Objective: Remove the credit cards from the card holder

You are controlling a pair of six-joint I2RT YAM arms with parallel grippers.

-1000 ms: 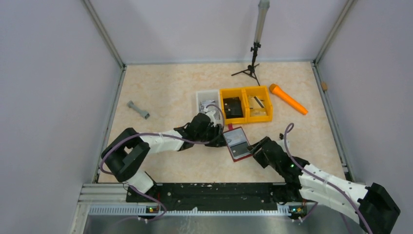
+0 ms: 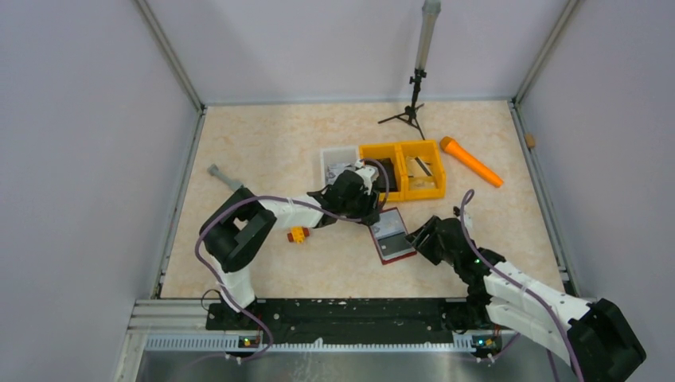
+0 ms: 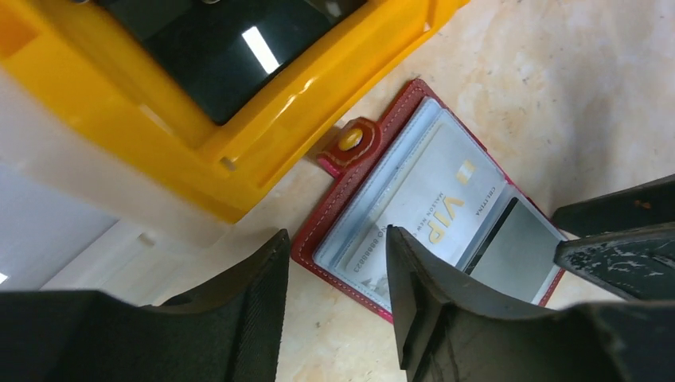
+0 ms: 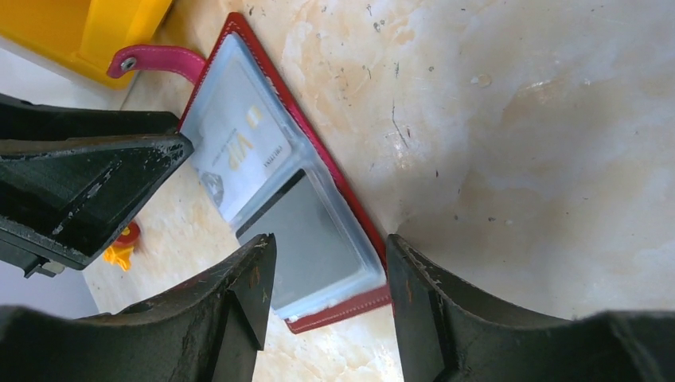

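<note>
A red leather card holder (image 2: 390, 234) lies on the table with clear sleeves holding a white VIP card (image 3: 438, 199) and a grey card (image 4: 298, 243); its snap strap (image 3: 350, 142) sticks out toward the yellow bins. My left gripper is over the holder's upper end near the strap, fingers parted and empty. My right gripper is low at the holder's lower end beside the grey card, fingers apart; whether they touch the holder is unclear.
Yellow bins (image 2: 436, 191) and a white bin (image 2: 323, 165) sit just behind the holder. An orange microphone (image 2: 470, 159) lies at right, a small yellow toy (image 2: 298, 235) at left. The table's front is mostly clear.
My left arm has moved right and toward the back, now over the top end of the holder. My right gripper has shifted slightly.
</note>
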